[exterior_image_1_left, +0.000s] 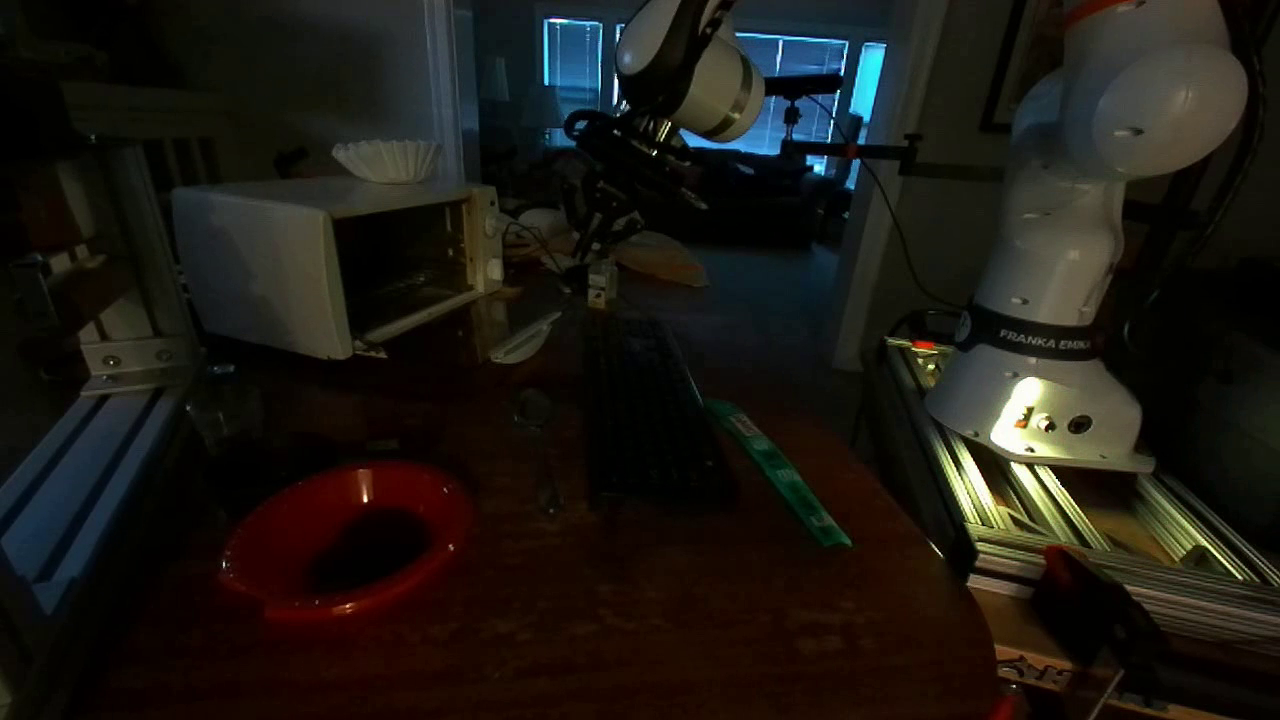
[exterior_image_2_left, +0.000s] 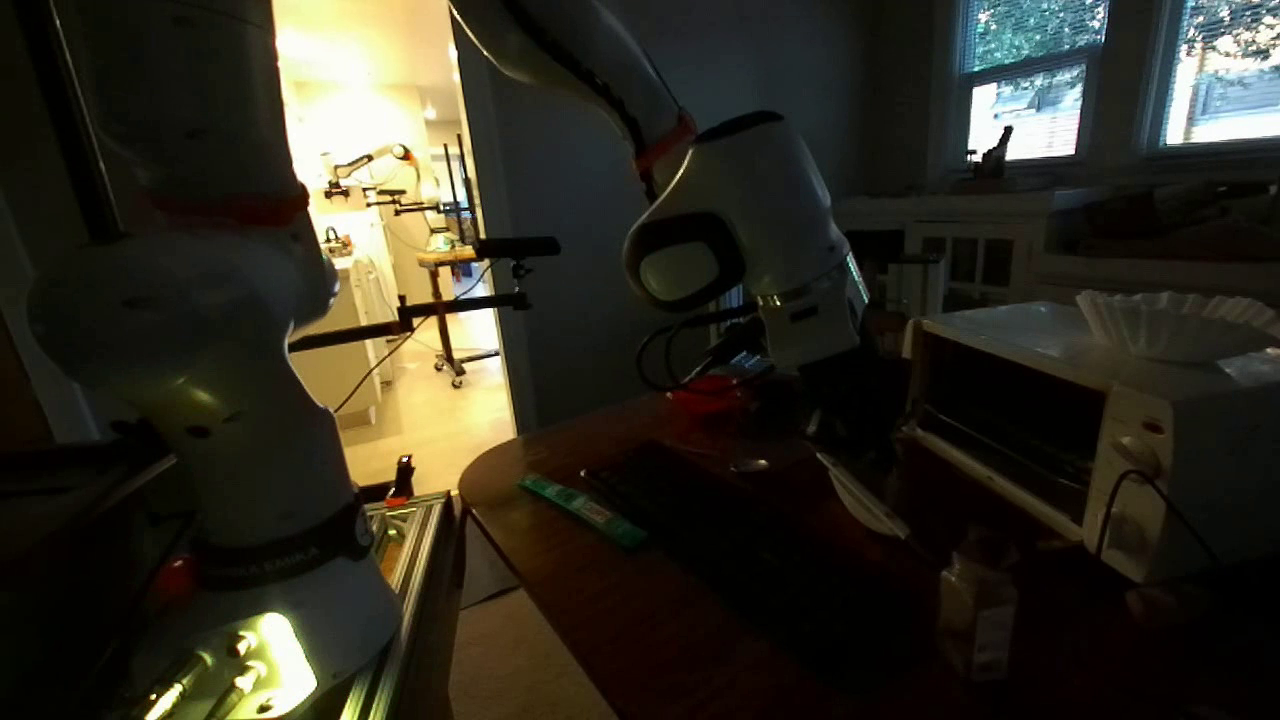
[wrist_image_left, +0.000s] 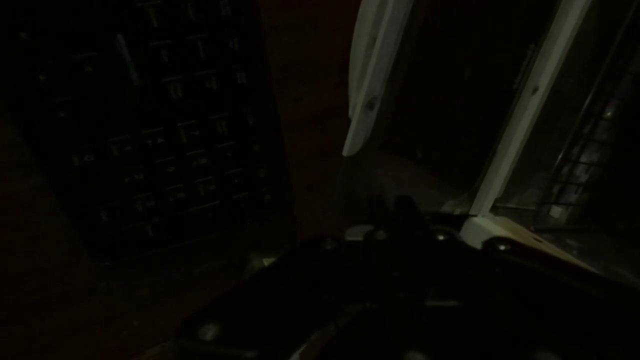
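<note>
My gripper (exterior_image_1_left: 600, 240) hangs above the far end of the table, near the toaster oven, and looks very dark in every view. Its dark fingertips (wrist_image_left: 406, 207) sit low in the wrist view; how far apart they stand is hard to make out, and no held object shows. Close below it in exterior view 1 is a small jar (exterior_image_1_left: 602, 284), which appears as clear and labelled in exterior view 2 (exterior_image_2_left: 978, 612). The oven's white-edged glass door (wrist_image_left: 375, 90) lies open between the black keyboard (wrist_image_left: 162, 132) and the oven.
The white toaster oven (exterior_image_1_left: 258, 270) has its front open and a white fluted filter (exterior_image_1_left: 386, 161) on top. A red bowl (exterior_image_1_left: 270, 540), a spoon (exterior_image_1_left: 531, 408) and a green packet (exterior_image_1_left: 780, 470) lie on the table.
</note>
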